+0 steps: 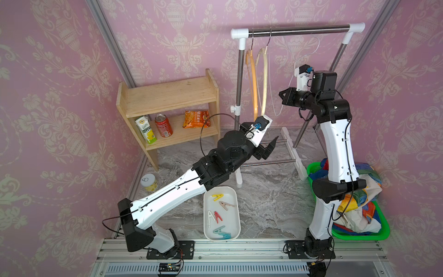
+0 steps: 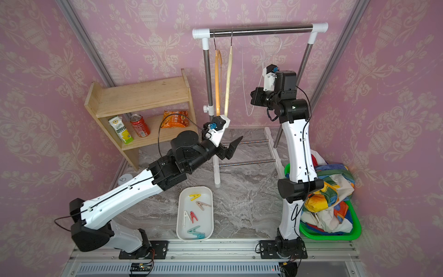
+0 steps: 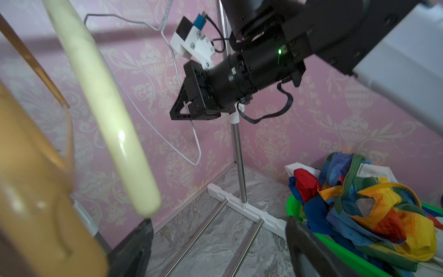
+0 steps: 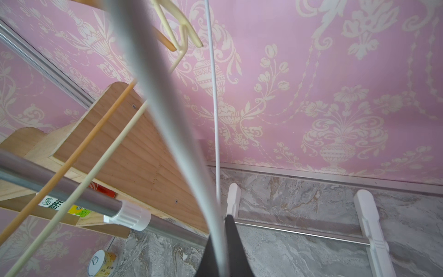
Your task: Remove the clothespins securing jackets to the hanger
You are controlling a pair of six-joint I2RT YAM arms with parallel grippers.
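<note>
My right gripper (image 1: 285, 97) is shut on the thin white wire hanger (image 3: 190, 138). In the right wrist view its wire runs down between the fingers. No clothing hangs from the hanger. My left gripper (image 1: 271, 142) stands open low beside the orange hanger (image 1: 253, 87) and the cream hanger (image 1: 264, 83). Nothing lies between its fingers. Several clothespins, among them a red clothespin (image 1: 217, 216) and a yellow clothespin (image 1: 217, 197), lie in the white tray (image 1: 236, 230). Colourful clothes (image 3: 369, 203) are heaped in the green basket (image 1: 387, 230).
The rack's metal rail (image 1: 304, 30) crosses at the back, with the orange and cream hangers near its left end. A wooden shelf (image 1: 170, 94) with a can (image 1: 163, 125), a carton and a snack bag stands on the left. Grey floor between tray and basket is clear.
</note>
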